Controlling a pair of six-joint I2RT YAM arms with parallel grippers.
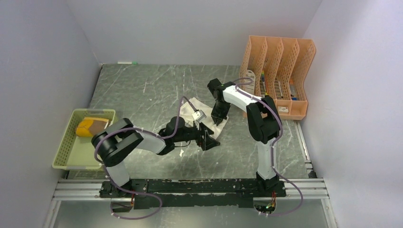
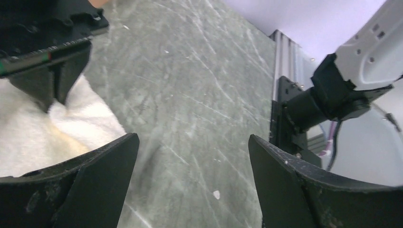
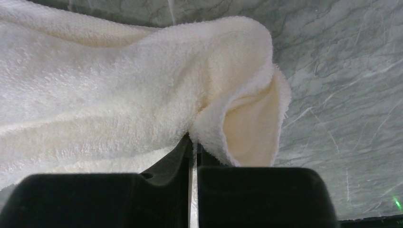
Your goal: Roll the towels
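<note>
A cream towel (image 1: 190, 107) lies on the grey marbled table, its near end folded and bunched in the right wrist view (image 3: 119, 80). My right gripper (image 1: 217, 119) is down on that bunched end, shut, with its tips tucked at the towel's fold; whether cloth is between them is hidden. My left gripper (image 1: 209, 141) stands open at the towel's near edge, just left of and in front of the right one; in the left wrist view its fingers frame bare table beside the towel.
A green basket (image 1: 59, 156) with a yellow bag sits at the left. An orange divided organiser (image 1: 298, 110) stands at the back right. The table's back-left and front are mostly clear.
</note>
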